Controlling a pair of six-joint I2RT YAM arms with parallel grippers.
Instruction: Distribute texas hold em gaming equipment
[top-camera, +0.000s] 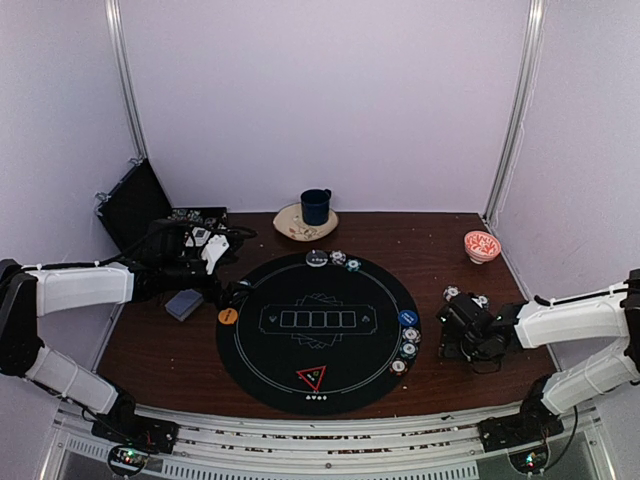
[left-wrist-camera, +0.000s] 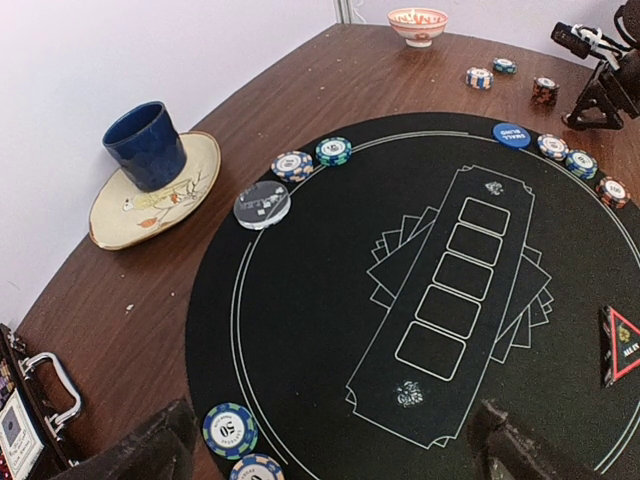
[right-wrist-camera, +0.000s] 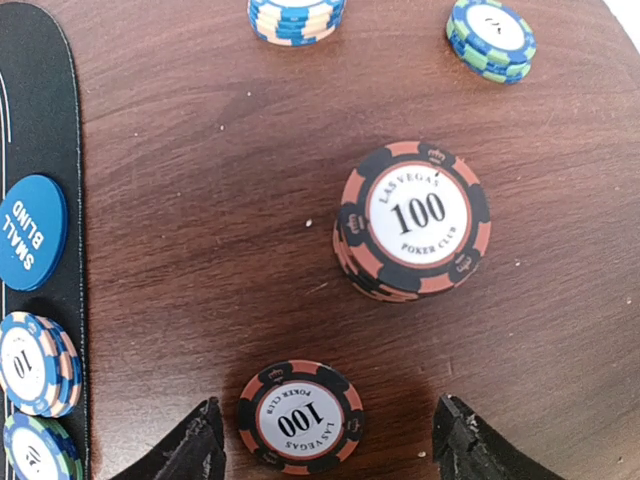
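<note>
My right gripper hovers low over the wood, open around a lone black 100 chip (right-wrist-camera: 300, 415); whether it touches it I cannot tell. A stack of black 100 chips (right-wrist-camera: 412, 215) stands beyond it, with blue (right-wrist-camera: 295, 15) and green (right-wrist-camera: 490, 35) stacks farther back. The black mat (top-camera: 280, 360) carries a small blind disc (right-wrist-camera: 30, 230) and chip stacks (right-wrist-camera: 35, 360) along its right edge. My left gripper stands open at the mat's left, near blue 50 chips (left-wrist-camera: 229, 429). The chip case (top-camera: 135, 205) is open at back left; a card deck (top-camera: 185, 303) lies left of the mat.
A plate (top-camera: 292, 225) with a blue mug (top-camera: 315, 205) is at the back, a bowl (top-camera: 481, 245) at back right. Bare wood lies behind the mat and at front left.
</note>
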